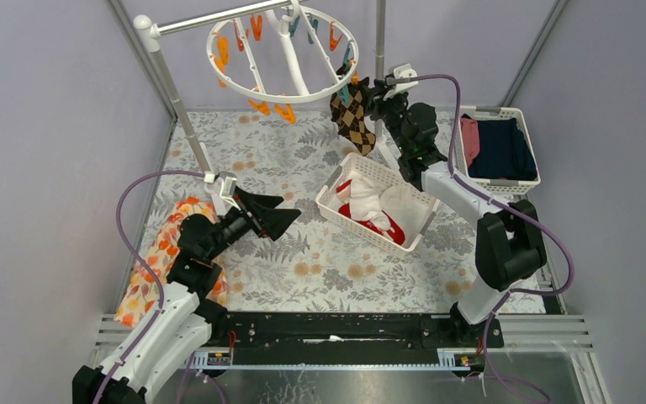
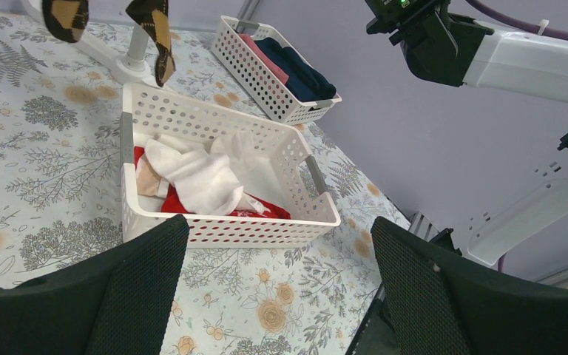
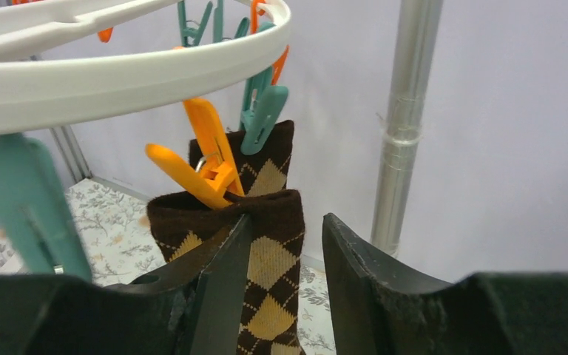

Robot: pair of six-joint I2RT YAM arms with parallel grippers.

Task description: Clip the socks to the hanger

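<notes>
Two brown argyle socks hang from the white ring hanger (image 1: 311, 98). In the right wrist view, an orange clip (image 3: 211, 151) grips the top edge of the nearer sock (image 3: 270, 270), and a teal clip (image 3: 264, 118) holds the farther sock (image 3: 269, 159) behind it. My right gripper is at the nearer sock with its fingers parted; one finger covers part of the cloth, and a gap shows beside the other. Well away from the ring, my left gripper (image 1: 290, 207) stands open and empty over the table.
A white basket (image 2: 251, 231) with white and red socks stands mid-table. Another basket (image 1: 498, 187) at the back right holds folded navy and pink cloth. Orange patterned fabric (image 1: 147, 282) lies beside the left arm. Several free clips line the ring.
</notes>
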